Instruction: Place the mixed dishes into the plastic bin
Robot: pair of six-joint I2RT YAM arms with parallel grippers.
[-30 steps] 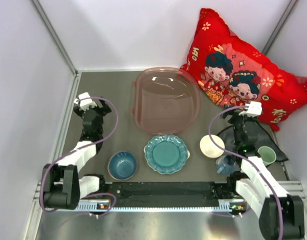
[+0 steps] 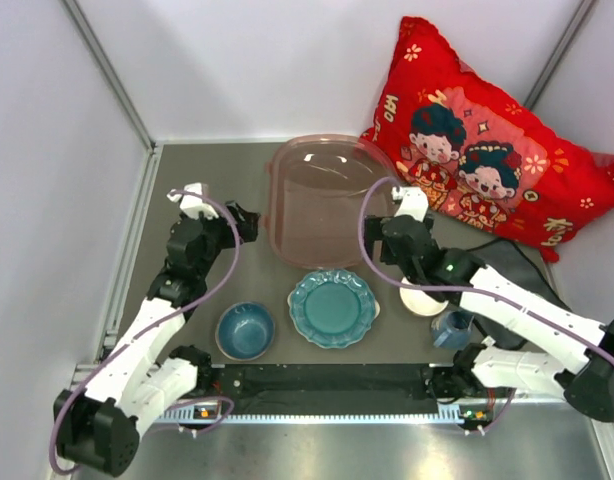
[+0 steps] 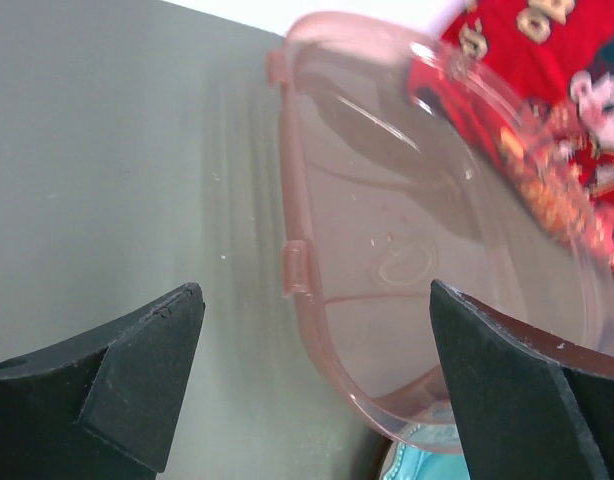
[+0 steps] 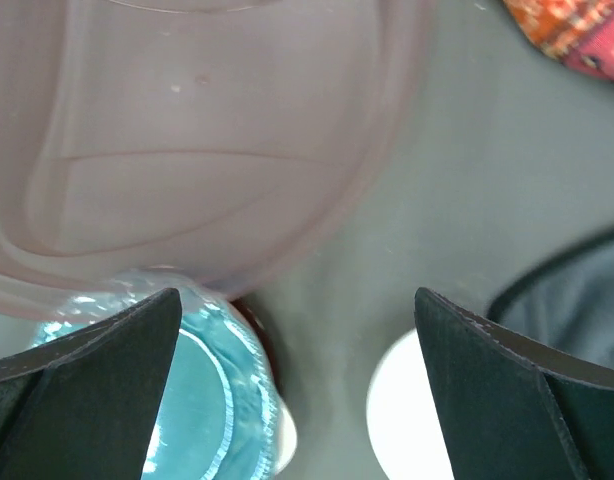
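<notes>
An empty pinkish clear bin [image 2: 332, 200] lies at the back middle of the table. In front of it sits a scalloped teal plate [image 2: 332, 308], with a light handle edge of something beneath it. To its left is a dark blue bowl [image 2: 244, 331]; to its right, a white dish [image 2: 423, 298] partly under my right arm, and a blue clear cup [image 2: 452, 329]. My left gripper [image 2: 245, 222] stands open left of the bin, empty. The right gripper [image 2: 374, 238], also open and empty, is over the bin's right edge; its wrist view shows the teal plate [image 4: 202, 395] and white dish [image 4: 407, 405].
A big red pillow [image 2: 487, 140] leans at the back right beside the bin. A dark cloth [image 2: 517, 270] lies on the right, largely behind my right arm. Bare table shows left of the bin [image 3: 307, 170].
My right arm was beside the dark cloth and is now at the bin's right edge, covering the green cup seen a second ago. The left gripper has shifted right, nearer the bin.
</notes>
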